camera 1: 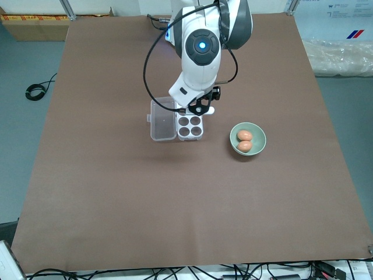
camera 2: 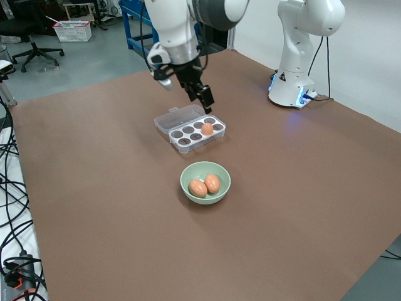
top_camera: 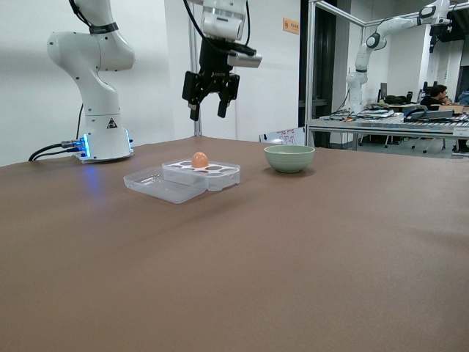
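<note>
My black gripper (top_camera: 209,103) hangs raised above the clear egg box (top_camera: 220,176), its fingers apart and empty in the top view. The box has a six-or-more-hole tray with one brown egg (camera 2: 207,128) in it and an open lid (camera 1: 163,121) beside it. In the left view my wrist partly hides the tray. A pale green bowl (camera 1: 247,128) stands to the right of the box there, holding two brown eggs (camera 2: 197,188).
The brown table (camera 1: 175,198) is clear around these objects. The robot base (camera 2: 288,88) stands at the back. Cables (camera 2: 12,207) lie beyond the table's edge.
</note>
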